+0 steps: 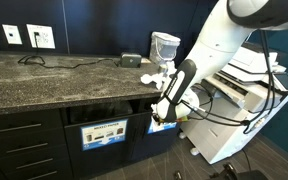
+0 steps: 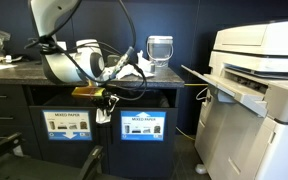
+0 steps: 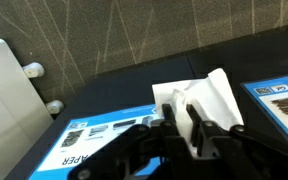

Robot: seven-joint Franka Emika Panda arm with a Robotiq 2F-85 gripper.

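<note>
A crumpled piece of white paper (image 3: 212, 98) fills the middle of the wrist view, with my gripper shut on its near end. In exterior view 2 the white paper (image 2: 104, 110) hangs from my gripper (image 2: 107, 98) at the front of the black bins. It is in front of the gap between two labels, the left mixed paper label (image 2: 68, 124) and the right mixed paper label (image 2: 142, 125). Whether the paper touches the bins cannot be told. The arm largely hides the gripper in exterior view 1.
Above the bins runs a dark speckled countertop (image 1: 84, 82) bearing a clear container (image 2: 159, 50). A white printer (image 2: 246, 105) with an extended tray (image 2: 224, 90) stands at the right. Open floor (image 1: 154, 168) lies in front of the bins.
</note>
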